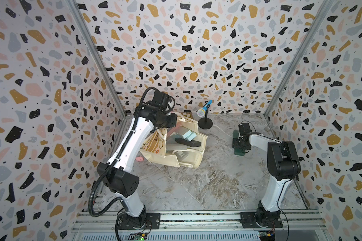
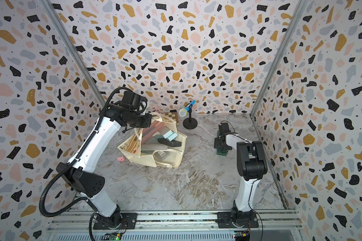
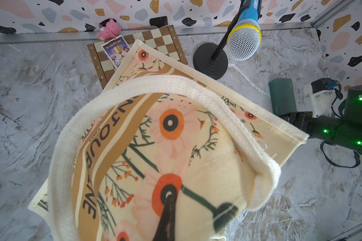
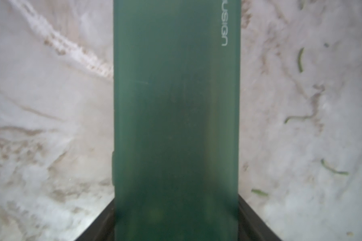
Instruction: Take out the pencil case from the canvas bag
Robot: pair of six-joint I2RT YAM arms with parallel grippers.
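The green pencil case [image 4: 177, 100] lies on the marble table, right of the bag. My right gripper [image 1: 241, 142] is over it, its fingers [image 4: 104, 225] pressed along both long sides with no gap showing. The cream canvas bag [image 3: 225, 172] stands left of centre, its mouth spread and facing right in the top views. My left gripper is at the bag's upper left. Its dark fingers come together as one narrow tip inside the loop of the white handle [image 3: 64, 160], against the printed cloth. No cloth shows pinched between them.
A black box [image 1: 188, 142] and pale green items [image 1: 189, 134] sit in the bag. Behind it are a blue microphone [image 3: 244, 36] on a round-based stand, a chessboard [image 3: 165, 42] and a pink figurine [image 3: 109, 29]. The table's front middle is clear.
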